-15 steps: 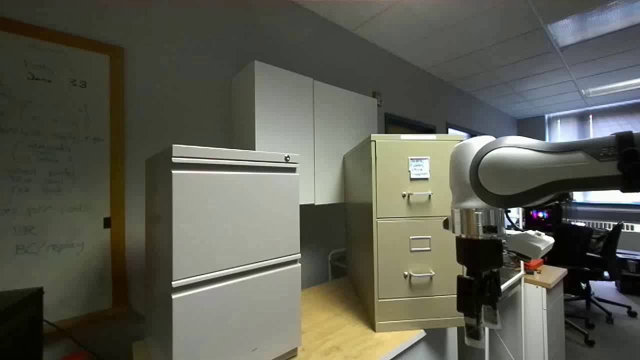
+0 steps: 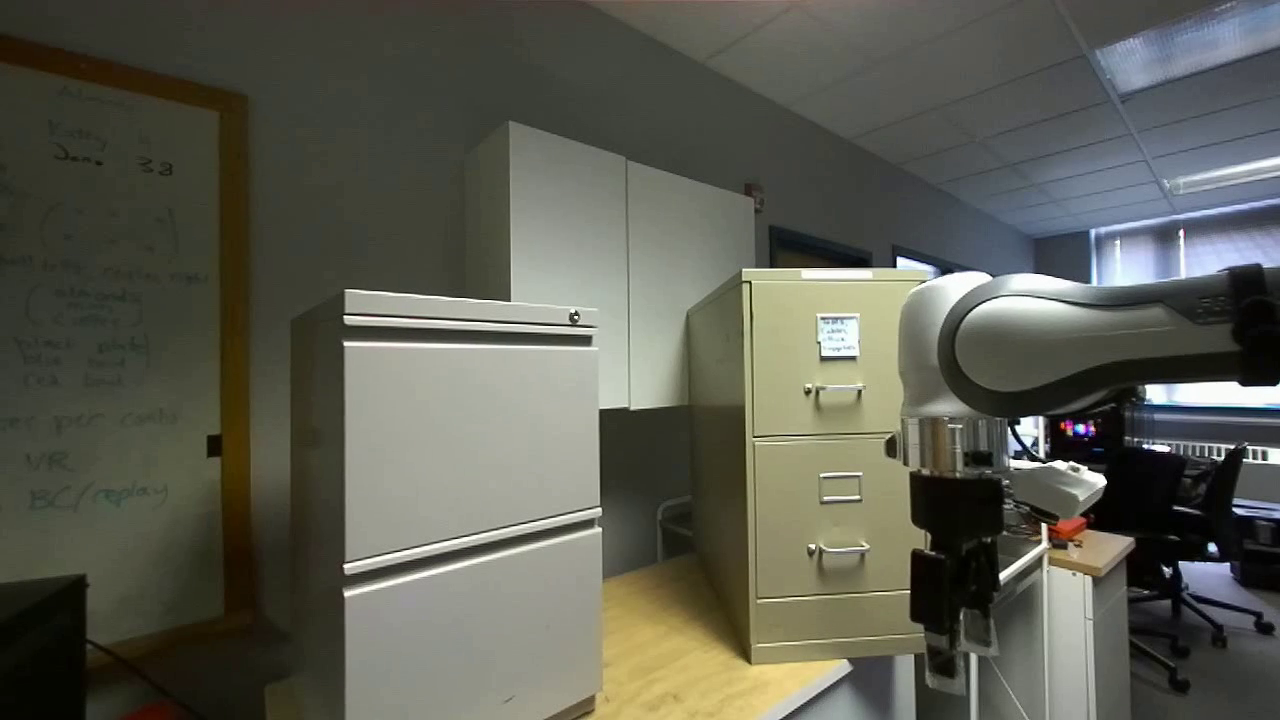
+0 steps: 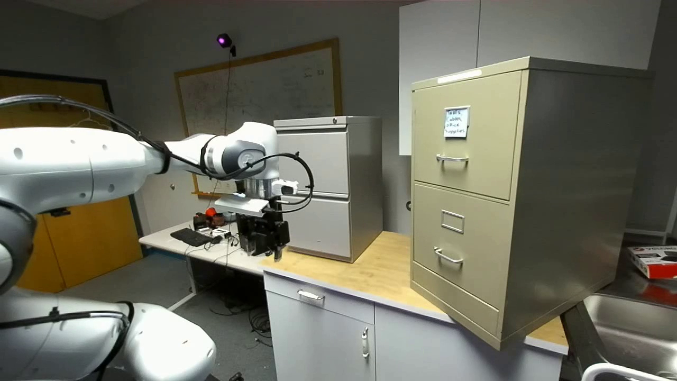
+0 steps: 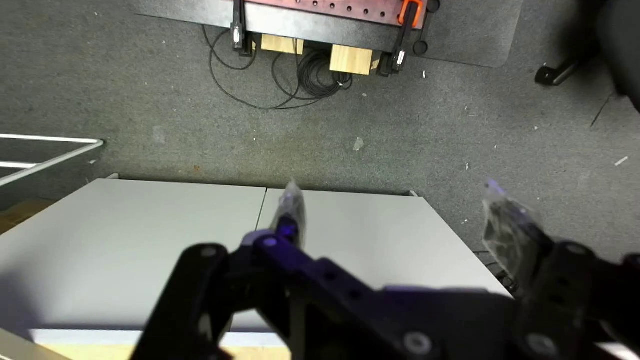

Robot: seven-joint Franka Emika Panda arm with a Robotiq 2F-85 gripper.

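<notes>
My gripper points straight down, its two clear fingertips spread wide apart with nothing between them. Bare grey floor and the top of white cabinet doors show below it in the wrist view. In exterior view 1 the gripper (image 2: 963, 660) hangs in front and to the right of the tan filing cabinet (image 2: 834, 516), apart from it. Both drawers of that cabinet are closed, each with a metal handle. A light grey two-drawer cabinet (image 3: 312, 162), also closed, stands behind the gripper (image 3: 270, 251) in exterior view 2.
Both cabinets stand on a wooden counter (image 3: 388, 257) above white cupboards (image 3: 317, 336). A metal sink (image 3: 628, 324) and a red box (image 3: 657, 261) lie to the right. Behind the arm, a desk (image 3: 181, 246) holds a keyboard.
The gripper has shifted very slightly left in exterior view 1. Both cabinets look the same as before.
</notes>
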